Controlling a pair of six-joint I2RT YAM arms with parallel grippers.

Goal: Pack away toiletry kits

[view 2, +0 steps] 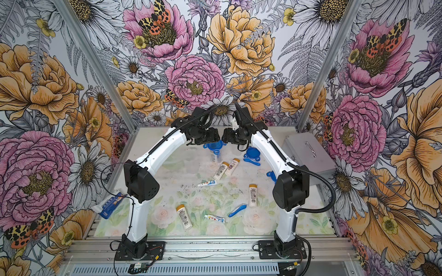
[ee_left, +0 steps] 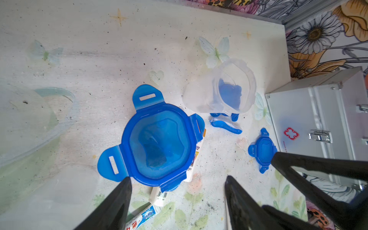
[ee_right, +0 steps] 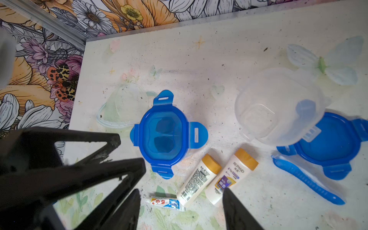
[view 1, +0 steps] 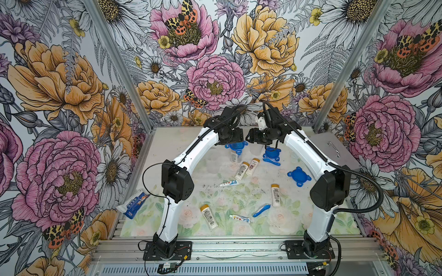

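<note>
A clear cup under a blue lid (ee_left: 157, 145) stands at the table's back middle, with both grippers above it; the lid's side tabs (ee_right: 197, 135) stick out. My left gripper and right gripper are open, with nothing visible between their fingers. An empty clear cup (ee_right: 268, 111) is to the right, by a loose blue lid (ee_right: 325, 141) and a blue toothbrush case (ee_right: 302, 178). Shampoo bottles (ee_right: 195, 180) and a toothpaste tube (ee_right: 164, 203) lie in front. Another blue lid (view 1: 299, 176) lies farther right.
A metal box (view 2: 309, 151) occupies the back right. More bottles (view 1: 208, 216), a tube (view 1: 239, 217) and a blue case (view 1: 261, 210) lie at the front. A blue package (view 1: 133, 204) is at the left edge. The back-left table has a clear container on it.
</note>
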